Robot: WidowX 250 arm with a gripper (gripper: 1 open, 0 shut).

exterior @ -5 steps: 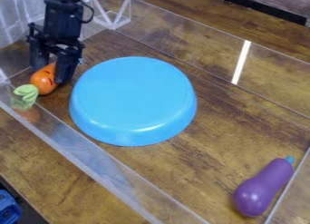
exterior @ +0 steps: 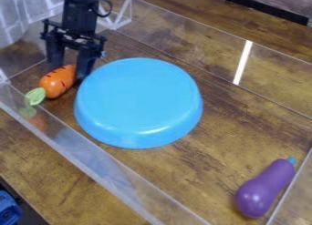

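A black gripper (exterior: 71, 48) reaches down from the top left onto an orange toy carrot (exterior: 57, 81) with a green top, lying beside a large blue round object (exterior: 138, 99). The fingers are dark and blurred, and whether they are closed on the carrot cannot be told.
A purple toy eggplant (exterior: 265, 187) lies at the lower right. Clear plastic walls (exterior: 98, 181) border the wooden surface. The middle right of the surface is clear.
The gripper and the carrot have shifted slightly to the right, and the blue object has moved slightly right as well.
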